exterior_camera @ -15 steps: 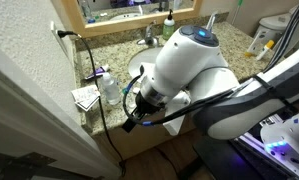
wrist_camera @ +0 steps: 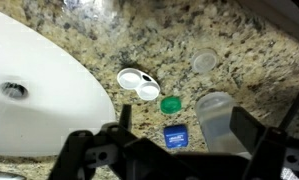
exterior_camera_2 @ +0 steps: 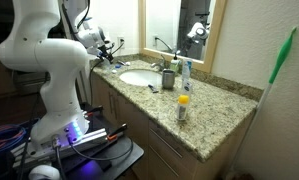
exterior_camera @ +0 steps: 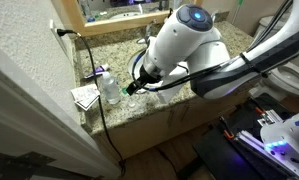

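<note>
My gripper stands open above the granite counter, its two dark fingers wide apart and nothing held. In the wrist view, a small blue item point(wrist_camera: 176, 136) lies between the fingers, below them on the counter, with a round green cap point(wrist_camera: 170, 104) just above it in the picture. A white two-lobed case point(wrist_camera: 139, 83) and a clear round cap point(wrist_camera: 204, 61) lie farther off. Partly behind the right finger is a whitish bottle point(wrist_camera: 219, 120). In exterior view 1, the bottle point(exterior_camera: 110, 88) stands upright left of the gripper point(exterior_camera: 138, 84).
The white sink point(wrist_camera: 39, 95) fills the wrist view's left side. White papers point(exterior_camera: 86, 96) lie at the counter's left end in exterior view 1. Farther along the counter stand a tall clear bottle point(exterior_camera_2: 185, 78) and a yellow-and-white bottle point(exterior_camera_2: 183, 108). A mirror backs the counter.
In exterior view 1, my arm and gripper have moved up the picture, away from the counter's front edge and nearer the bottle's level. The counter items look unmoved.
</note>
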